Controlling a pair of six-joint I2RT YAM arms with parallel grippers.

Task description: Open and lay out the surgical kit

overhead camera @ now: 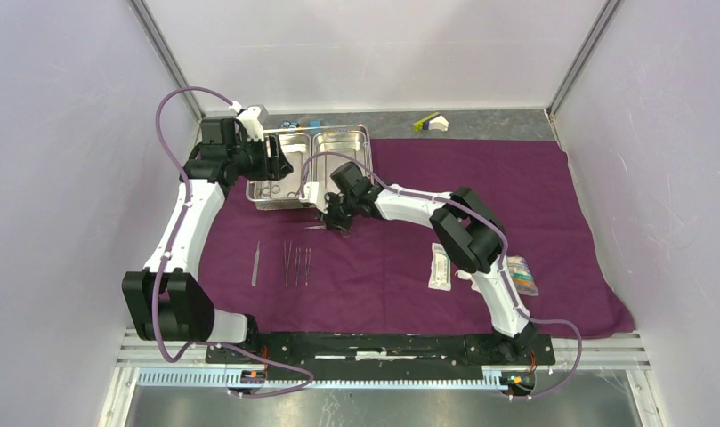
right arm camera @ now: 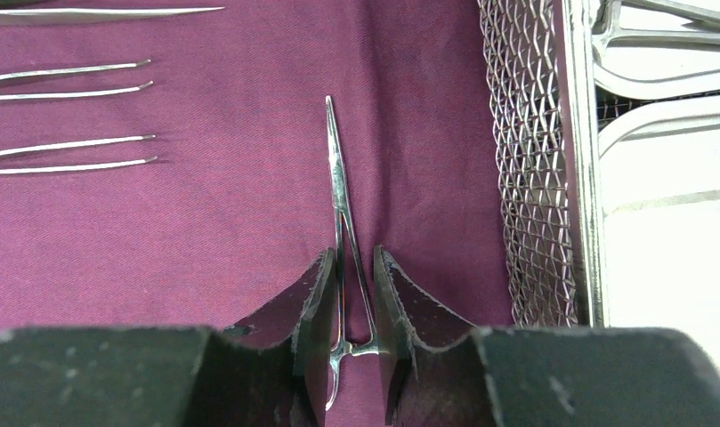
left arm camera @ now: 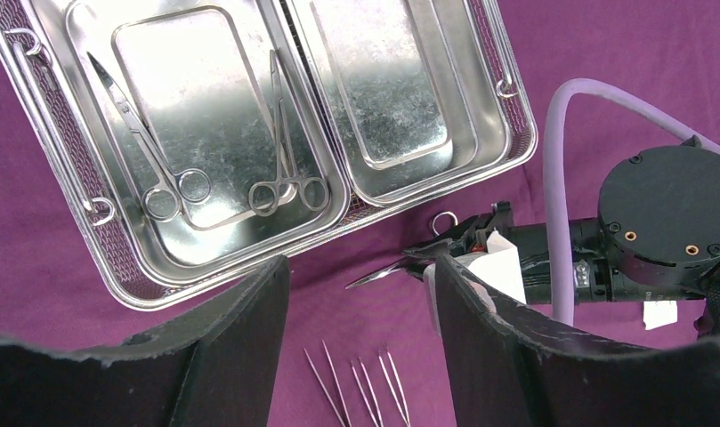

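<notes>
A steel tray (overhead camera: 282, 204) at the back left holds scissors (left arm camera: 163, 191) and a clamp (left arm camera: 264, 192) in its left compartment. My left gripper hovers open over it. My right gripper is down on the purple cloth in front of the tray, shut on a needle holder (right arm camera: 337, 169) lying parallel to the tray's edge. Forceps (right arm camera: 71, 142) and a scalpel handle (overhead camera: 255, 262) lie in a row on the cloth nearer the front.
White packets (overhead camera: 440, 267) and a bag (overhead camera: 522, 274) lie at the front right, beside the right arm. The cloth at back right is clear. Small items lie behind the tray.
</notes>
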